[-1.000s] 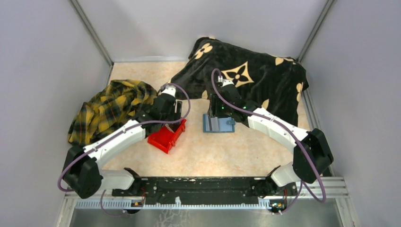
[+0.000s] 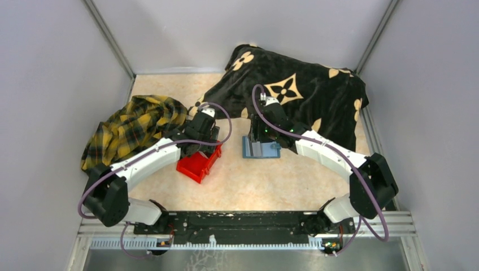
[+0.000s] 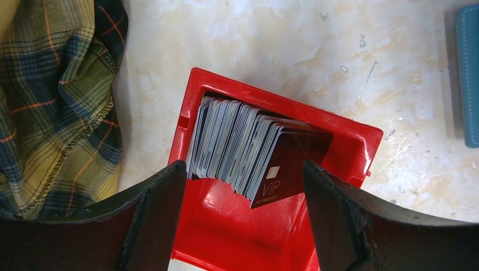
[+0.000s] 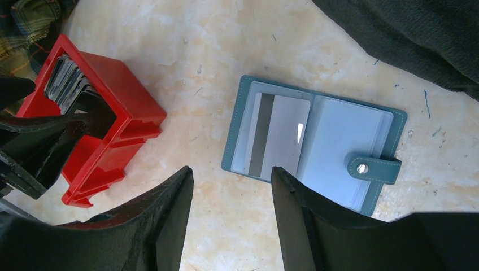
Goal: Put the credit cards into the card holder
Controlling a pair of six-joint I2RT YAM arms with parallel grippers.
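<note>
A red box holds a packed row of cards, the front one a dark VIP card. My left gripper is open over the box, its fingers either side of the card row in the left wrist view. The blue card holder lies open on the table to the right of the box, with a light, dark-striped card in its left side and a snap strap on the right. My right gripper is open above the holder's lower left area, nothing between its fingers.
A plaid cloth is bunched left and behind the box. A dark patterned blanket covers the back right. The table is clear in front of the holder and between it and the box.
My left arm has moved slightly forward and right over the red box, its wrist a little lower in the top view. The right arm is nearly still.
</note>
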